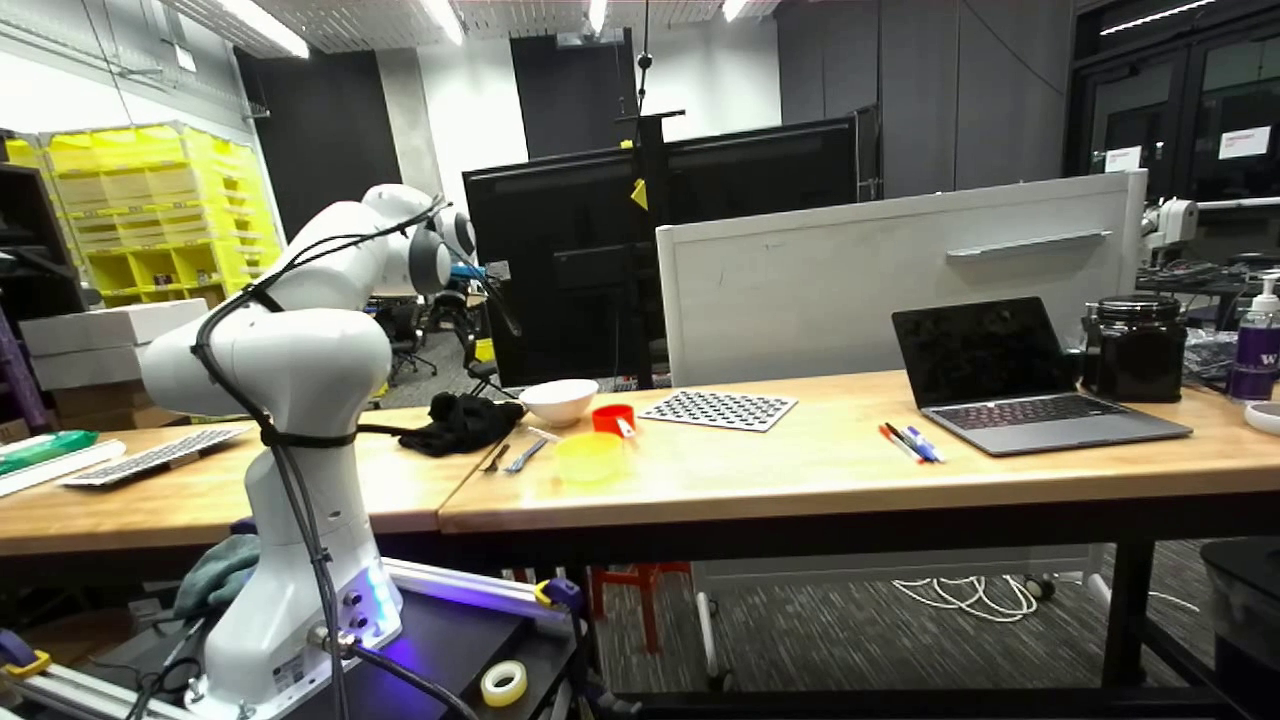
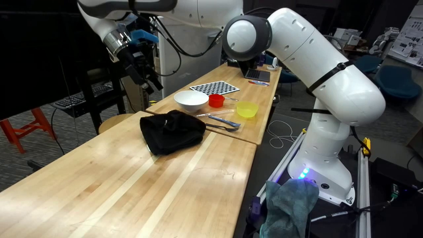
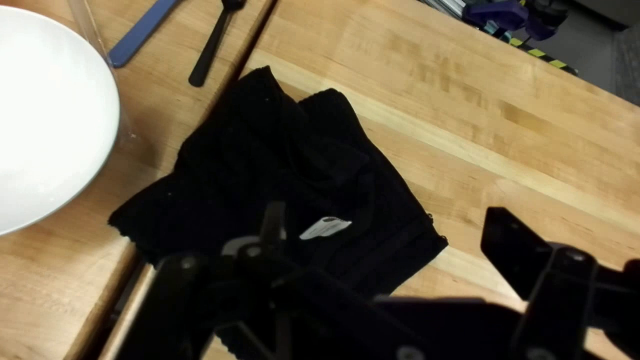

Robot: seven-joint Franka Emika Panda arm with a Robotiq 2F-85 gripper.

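A crumpled black cloth [image 3: 336,156] with a small white tag lies on the wooden table, one corner over the seam between two tabletops. In exterior view 2 the same cloth [image 2: 172,133] sits at the near side of the white bowl [image 2: 191,100]. My gripper stands open, its dark fingers wide apart in the wrist view, with nothing gripped. Exterior view 2 shows the gripper [image 2: 153,87] in the air, well above table height. From exterior view 1, the gripper itself is hard to make out.
Near the bowl are a red cup [image 2: 216,100], a yellow bowl [image 2: 247,109], a blue-handled utensil [image 2: 224,121] and a black one [image 2: 222,127]. A checkered board [image 2: 214,87] and a laptop [image 2: 255,73] lie farther off. In exterior view 2 the near tabletop [image 2: 119,186] is bare apart from the black cloth.
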